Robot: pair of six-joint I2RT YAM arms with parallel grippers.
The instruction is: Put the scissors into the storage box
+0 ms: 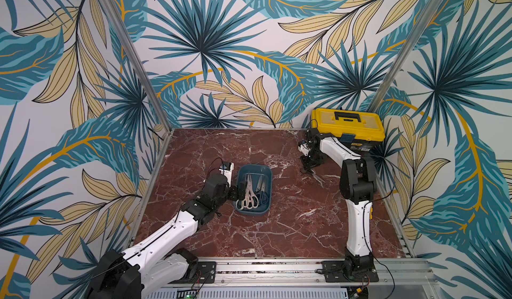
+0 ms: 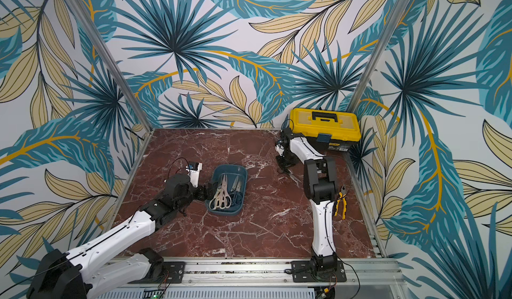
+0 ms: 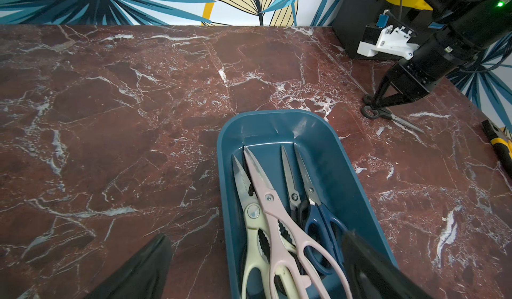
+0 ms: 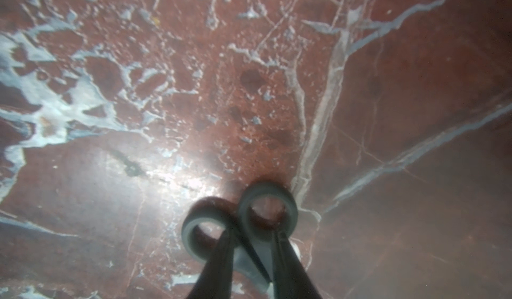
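Note:
A blue storage box [image 3: 354, 176] holds several scissors, with pink, cream and blue handles. My left gripper is open over the box's near part, its blurred fingers wide apart. Dark scissors [image 3: 400, 120] lie on the table right of and behind the box. My right gripper is at their finger loops, its fingertips a short gap apart; in the right wrist view the loops show just beyond the fingertips. I cannot tell whether the fingers touch them.
A yellow toolbox [image 1: 362, 123] stands at the back right, close behind the right arm. Yellow-handled pliers [image 2: 341, 203] lie at the right edge. The table [image 1: 181, 160] is clear left of the box and in front of it.

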